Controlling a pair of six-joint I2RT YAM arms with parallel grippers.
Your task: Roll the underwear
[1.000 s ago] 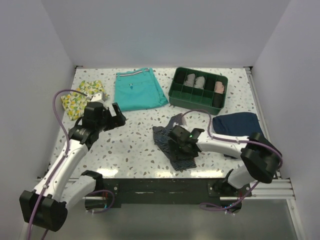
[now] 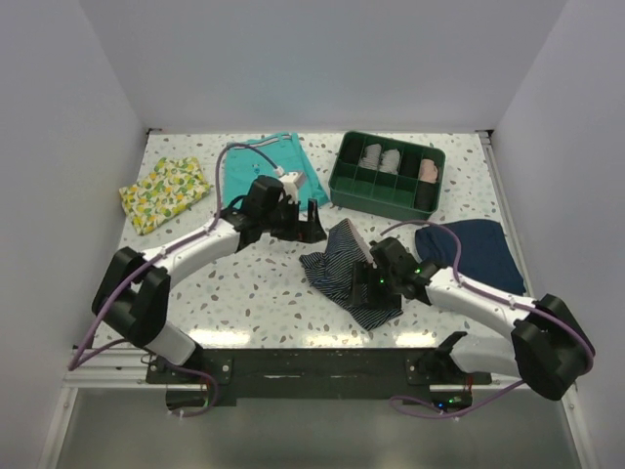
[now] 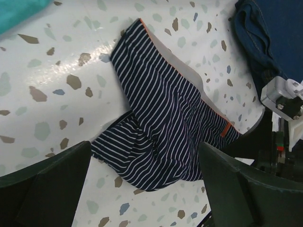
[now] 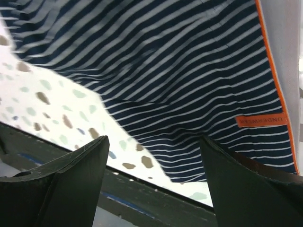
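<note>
Dark navy striped underwear [image 2: 335,271] lies spread and rumpled on the speckled table, running from the middle toward the front edge. Its orange-edged waistband with an orange label [image 4: 261,120] shows in the right wrist view. My left gripper [image 2: 312,223] hangs open beside the underwear's far end; in the left wrist view the striped cloth [image 3: 156,109] lies beyond its fingers. Over the near part of the underwear stands my right gripper [image 2: 363,281], open, with fingers [image 4: 78,175] apart and no cloth held. The right arm hides part of the garment in the top view.
A green divided box [image 2: 388,204] with a few rolled items stands at the back. Turquoise cloth [image 2: 239,181] lies back left, yellow patterned cloth [image 2: 164,193] far left, navy cloth [image 2: 474,254] at right. Front left table is bare.
My left arm has swung right, from the left side to beside the underwear. The right gripper has shifted slightly right, and the underwear's near end lies a little further right.
</note>
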